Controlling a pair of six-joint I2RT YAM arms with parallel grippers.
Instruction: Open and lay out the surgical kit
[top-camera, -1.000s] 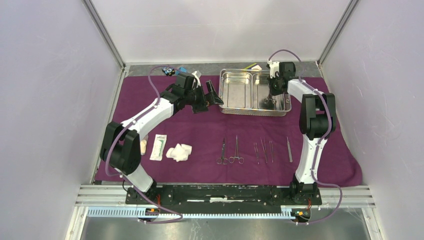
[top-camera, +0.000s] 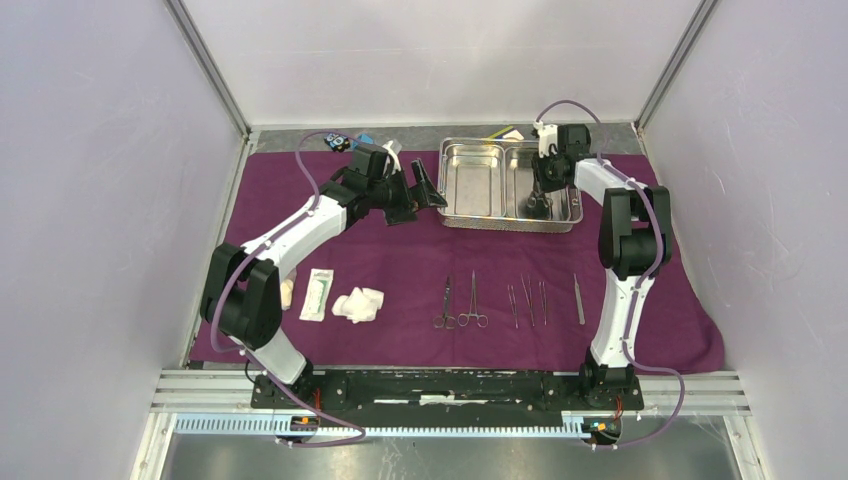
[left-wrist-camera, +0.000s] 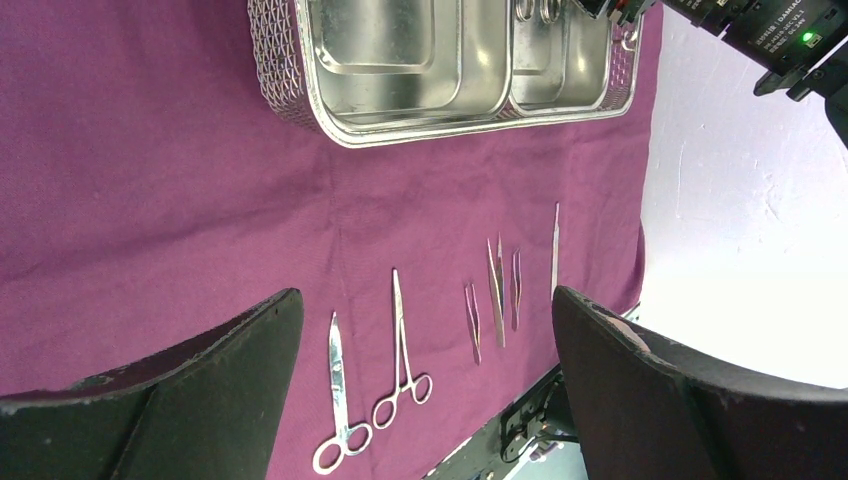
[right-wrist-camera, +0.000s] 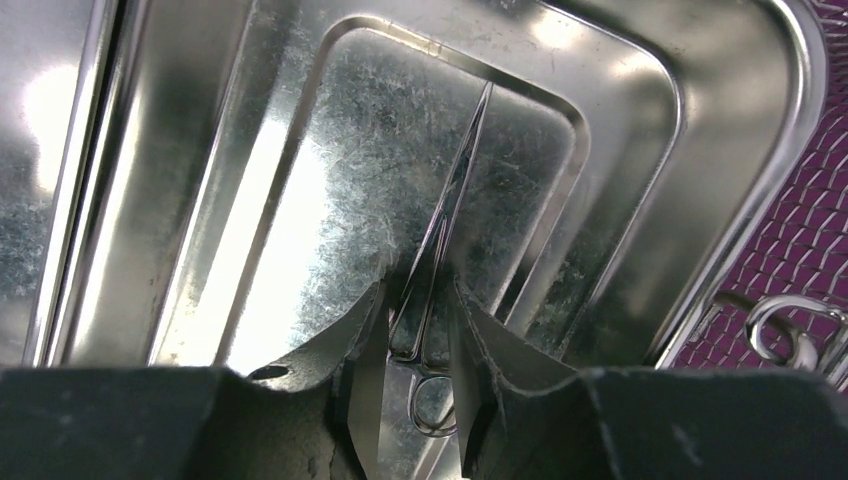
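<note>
A steel surgical tray (top-camera: 470, 180) with two compartments sits at the back of the purple cloth. In its right compartment lie scissor-like forceps (right-wrist-camera: 435, 230), seen in the right wrist view with my right gripper open around their middle, low over them. My left gripper stands open and empty at the tray's left end. Laid out in front are scissors (left-wrist-camera: 338, 390), a hemostat (left-wrist-camera: 400, 360), several tweezers (left-wrist-camera: 495, 290) and a slim handled instrument (left-wrist-camera: 555, 250).
At the front left lie a wrapped packet (top-camera: 318, 294) and white gauze (top-camera: 358, 304). The cloth between the tray and the instrument row is clear. Walls stand at both sides and behind.
The left arm has not moved.
</note>
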